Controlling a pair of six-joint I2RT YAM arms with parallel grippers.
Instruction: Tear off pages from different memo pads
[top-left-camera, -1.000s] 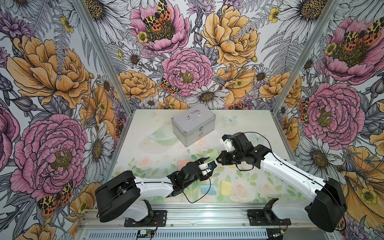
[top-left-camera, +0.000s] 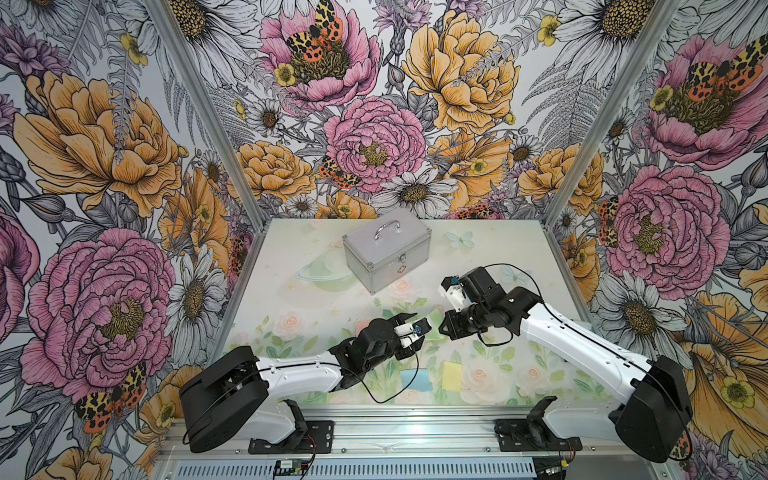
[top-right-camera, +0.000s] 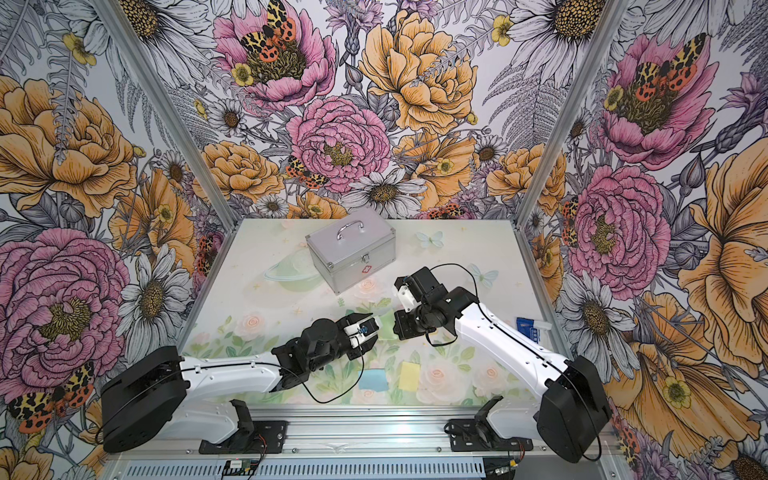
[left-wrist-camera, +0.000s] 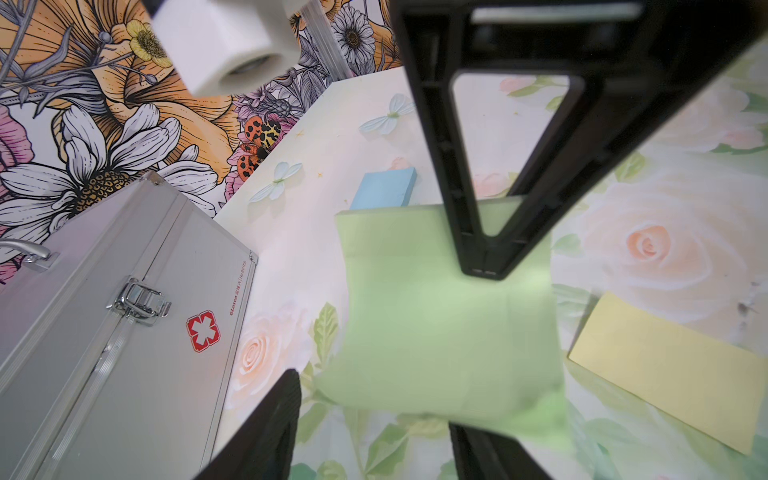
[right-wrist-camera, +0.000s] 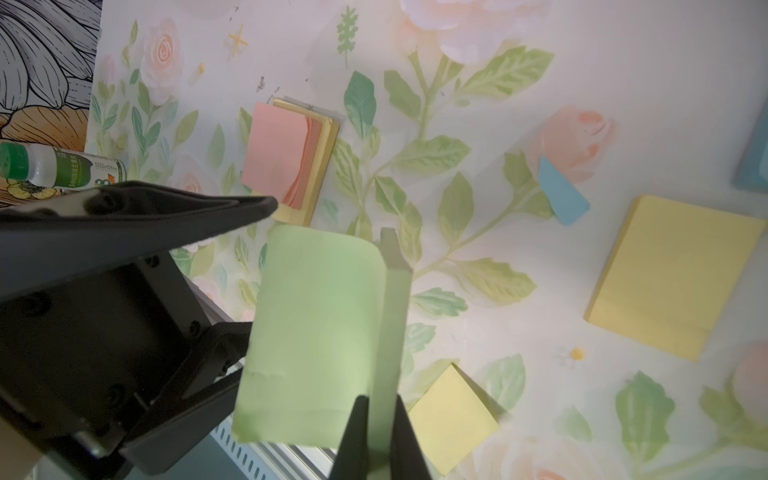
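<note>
A light green memo pad (right-wrist-camera: 392, 320) is raised above the table, with my right gripper shut on its lower edge in the right wrist view. Its green front page (right-wrist-camera: 316, 336) bends away from the thicker stack. Facing it, my left gripper stands open; its fingers (left-wrist-camera: 272, 424) are spread apart beside the green page, with nothing clasped. In the top left view the left gripper (top-left-camera: 421, 332) and right gripper (top-left-camera: 450, 324) are close together over the table's middle, mostly hiding the pad between them.
A pink pad (right-wrist-camera: 276, 148) lies on a yellow one; further away lie a yellow pad (right-wrist-camera: 676, 276), a blue pad (left-wrist-camera: 384, 188), a blue scrap (right-wrist-camera: 564, 192) and a yellow sheet (right-wrist-camera: 452, 420). A silver case (top-left-camera: 388, 252) stands behind. The table's back right is clear.
My left gripper has drawn back slightly to the left and turned, widening the gap between the grippers. My right gripper has come a little nearer the front.
</note>
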